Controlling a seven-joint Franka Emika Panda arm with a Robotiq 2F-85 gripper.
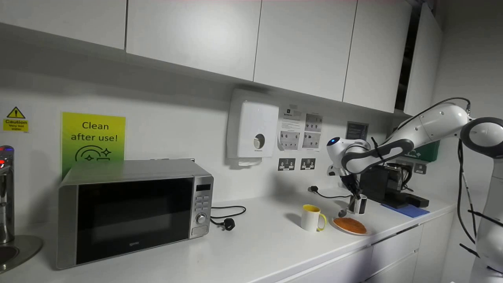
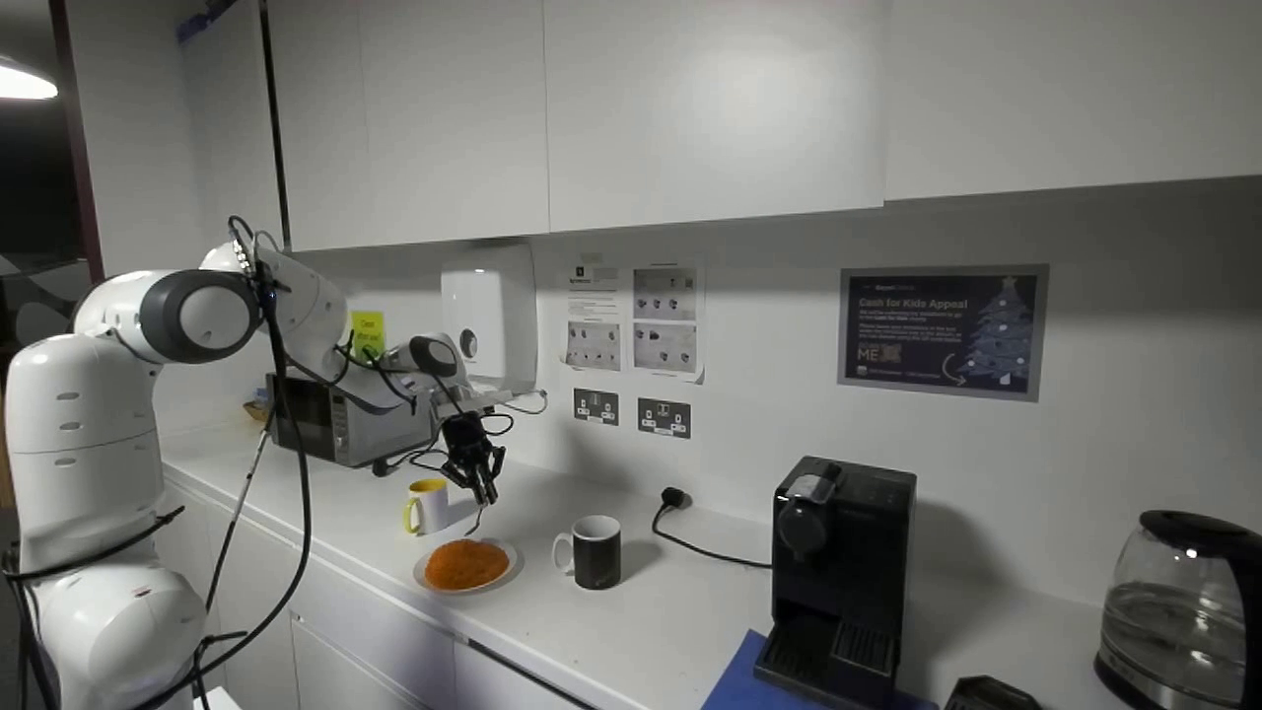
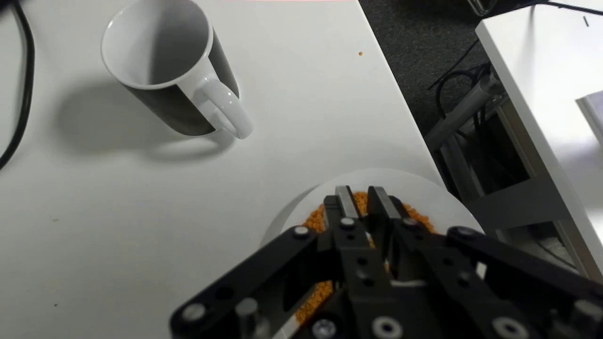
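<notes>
My gripper (image 2: 487, 492) is shut on a metal spoon (image 1: 342, 213), which hangs downward from the fingers. In exterior view 1 the spoon's bowl appears at the back left rim of a white plate (image 3: 452, 204). A wide heap of orange grains (image 2: 466, 564) covers most of that plate. Whether the spoon carries any grains, I cannot tell. From the wrist, the fingertips (image 3: 346, 202) lie across the heap, and the spoon's bowl is hidden. A white mug with a yellow inside (image 1: 310, 220) and a black-and-white mug (image 2: 596, 556) stand upright on either side of the plate.
The plate is close to the counter's front edge. A black coffee machine (image 2: 840, 568) on a blue mat (image 2: 736, 674), a plug with its cable (image 2: 671, 498) and a microwave (image 1: 134, 212) also occupy the counter. A black plug with its cable lies between the microwave and the yellow mug.
</notes>
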